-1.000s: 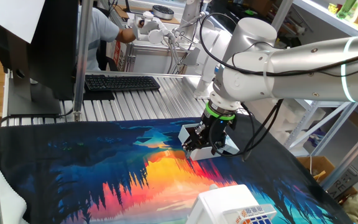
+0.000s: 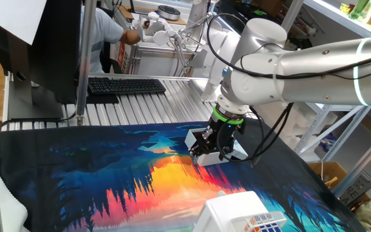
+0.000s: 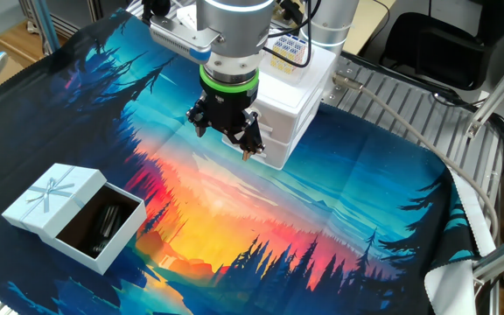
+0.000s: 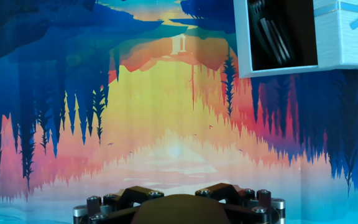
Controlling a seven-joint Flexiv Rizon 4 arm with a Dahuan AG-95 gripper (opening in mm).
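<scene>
My gripper (image 3: 225, 144) hangs above the printed cloth, its two fingers spread apart with nothing between them. The wrist view shows its fingers (image 4: 143, 194) at the bottom edge, over a bare part of the cloth. A pale gift box (image 3: 122, 247) rests on the cloth, and its lid (image 3: 59, 199) with a ribbon bow covers only part of it. Inside the uncovered part lies a dark, slim object (image 3: 108, 220), too dim to identify. At the wrist view's upper right, the same box (image 4: 244, 43) is well away from the fingers.
A white drawer unit (image 3: 278, 109) stands close behind the gripper, with a cube of coloured squares (image 2: 263, 222) on top. The cloth (image 3: 234, 219) is free across its middle. A keyboard (image 2: 126, 86) lies on the slatted table beyond the cloth.
</scene>
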